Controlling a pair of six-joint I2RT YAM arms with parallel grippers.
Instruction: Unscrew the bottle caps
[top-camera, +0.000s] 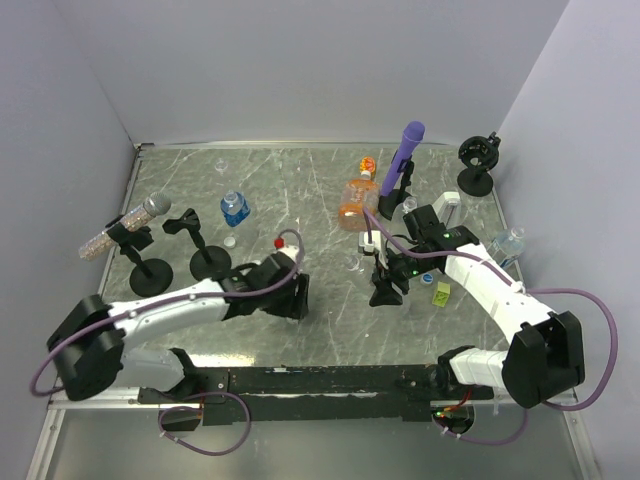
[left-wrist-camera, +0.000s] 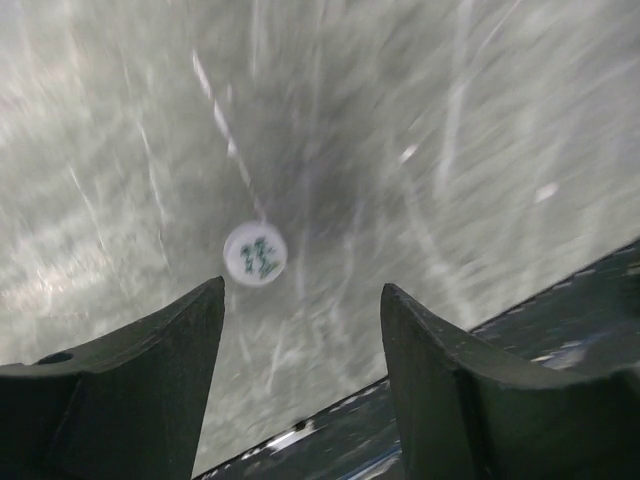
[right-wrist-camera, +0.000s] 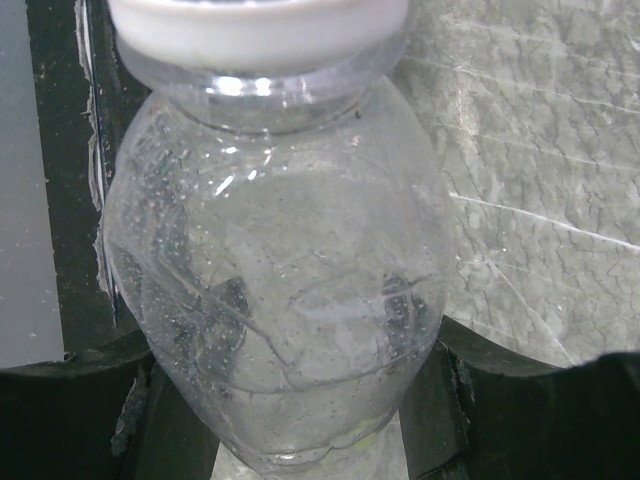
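My right gripper (top-camera: 385, 280) is shut on a clear plastic bottle (right-wrist-camera: 280, 270) with a white cap (right-wrist-camera: 260, 35), seen close in the right wrist view. My left gripper is part open over bare marble, nothing between its fingers, with a small round white disc (left-wrist-camera: 255, 250) just beyond the fingertips; whether this is a loose cap I cannot tell. An orange bottle (top-camera: 357, 205), a blue-labelled bottle (top-camera: 235, 208) and a clear bottle (top-camera: 507, 247) stand farther out.
Black stands (top-camera: 210, 260) are at the left, another (top-camera: 476, 180) at the back right. A green block (top-camera: 441, 294) lies right of my right gripper. The front middle of the marble table (top-camera: 330, 335) is fairly clear.
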